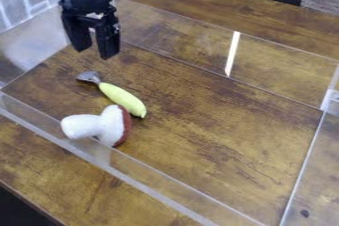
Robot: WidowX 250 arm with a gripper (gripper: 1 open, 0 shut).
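My black gripper [93, 40] hangs at the upper left of the camera view, fingers pointing down and apart, with nothing visible between them. Below it on the wooden surface lies a small yellow-green object [122, 99], banana-like, with a grey tip at its upper-left end. Nearer the front is a white, mushroom-like object [87, 126] with a dark red face on its right side.
Clear low walls [172, 202] surround the wooden work area [245, 141]. A white strip [232, 54] stands on the far wall. The middle and right of the area are clear.
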